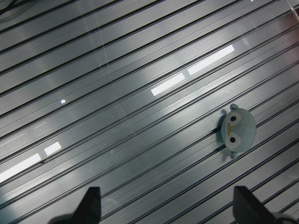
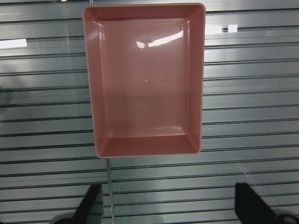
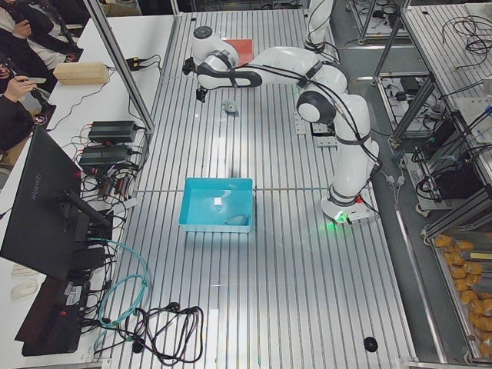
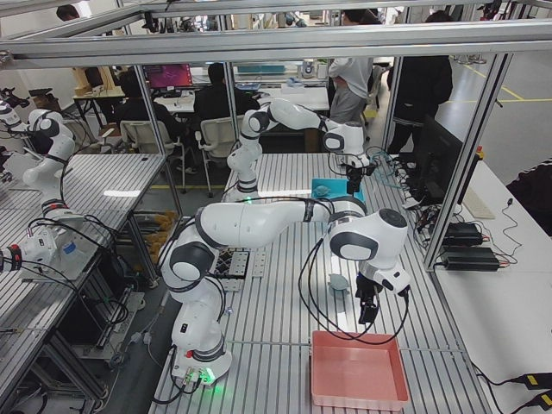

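Observation:
A pale grey-green toy with eyes and a small beak [image 1: 238, 130] lies on the slatted metal table, right of centre in the left wrist view. My left gripper hangs above the table, its two fingers apart with nothing between them. A blue bin [image 3: 216, 204] holds a pale object [image 3: 237, 221] in the near part of the camera left view. A pink bin [image 2: 145, 79] is empty, below and ahead of my right gripper, whose fingers are also apart and empty.
Cables and a monitor [image 3: 42, 200] line the table's left side in the camera left view. Black and white plates [image 4: 237, 263] lie beside the right arm's base. Much of the slatted table around both bins is bare.

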